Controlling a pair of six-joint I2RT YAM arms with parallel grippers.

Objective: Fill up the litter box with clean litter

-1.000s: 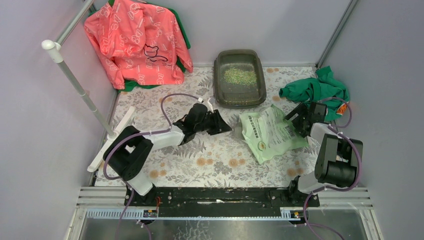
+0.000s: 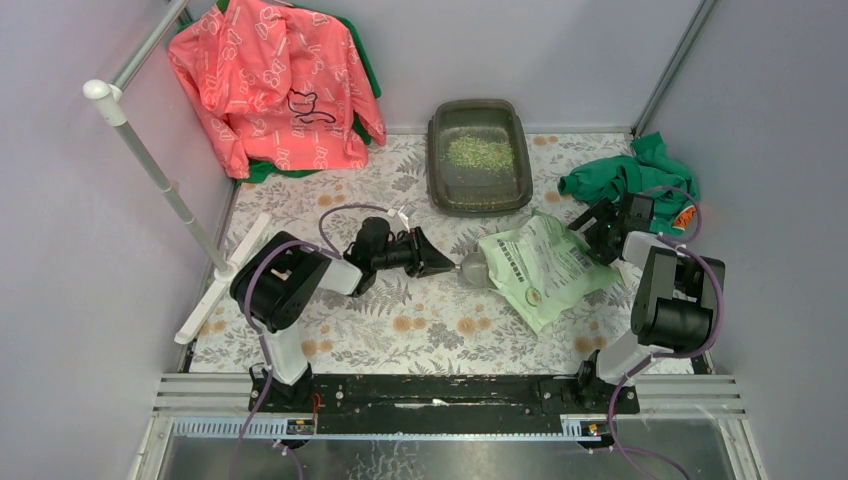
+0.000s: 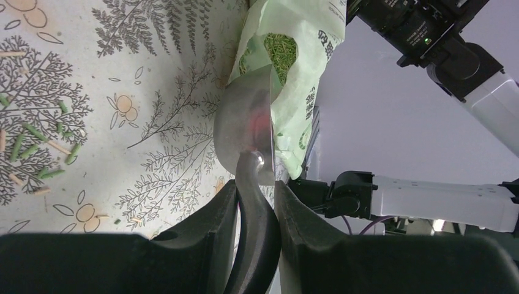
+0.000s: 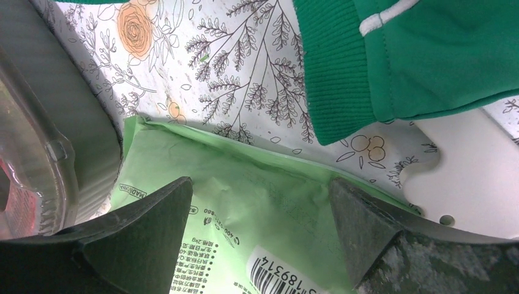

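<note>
A grey scoop (image 3: pixel 245 116) is held by its handle in my left gripper, which is shut on it. Its blade sits at the mouth of the pale green litter bag (image 2: pixel 550 266); in the left wrist view the blade's far edge touches the bag's opening, where green litter (image 3: pixel 281 54) shows inside. My right gripper stands open over the closed end of the bag, its fingers spread wide across the plastic. At the back, the dark litter box (image 2: pixel 437 185) has a thin patch of litter (image 2: pixel 480 153) on its floor.
A green cloth (image 2: pixel 620 178) lies behind the right gripper. Pink printed clothing (image 2: pixel 280 90) hangs at the back left beside a white stand (image 2: pixel 170 195). Some loose pellets (image 3: pixel 37 150) are scattered on the patterned table, whose front middle is clear.
The left gripper and scoop have drawn back slightly left and toward the front, with more of the scoop showing outside the bag. The bag's front corner has shifted a little; the right arm barely moved.
</note>
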